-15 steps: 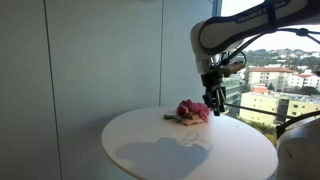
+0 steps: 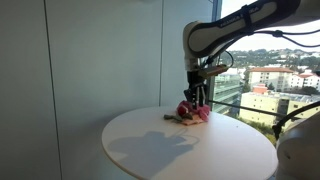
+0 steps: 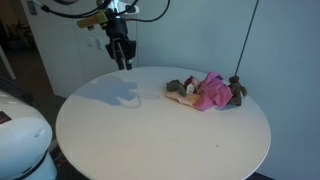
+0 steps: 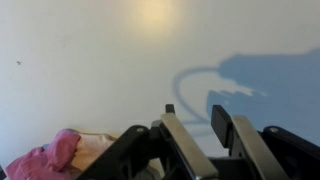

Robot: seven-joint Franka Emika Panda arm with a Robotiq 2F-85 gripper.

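Observation:
A heap of soft items lies on the white round table (image 3: 150, 140). It includes a pink cloth (image 3: 212, 92), a grey piece (image 3: 175, 87), a peach-coloured piece (image 3: 183, 99) and a dark brown item (image 3: 237, 91). In exterior view 2 my gripper (image 3: 125, 66) hangs over the table, well to the left of the heap. The wrist view shows the gripper with its fingers apart and only bare tabletop between them. There, the pink cloth (image 4: 42, 162) is cut off at the lower left. In exterior view 1 the gripper (image 2: 196, 103) overlaps the pink cloth (image 2: 182, 108).
Much of the tabletop (image 2: 150, 150) is bare towards the near side. A window (image 2: 270, 80) stands behind the arm, and a pale wall (image 2: 110, 60) runs along the back. The arm's shadow (image 4: 270, 80) falls on the table.
In exterior view 1 my gripper has shifted left and slightly up in the picture, now overlapping the cloth heap. The heap appears unmoved. In exterior view 1 the arm has moved a little to the left since about a second ago.

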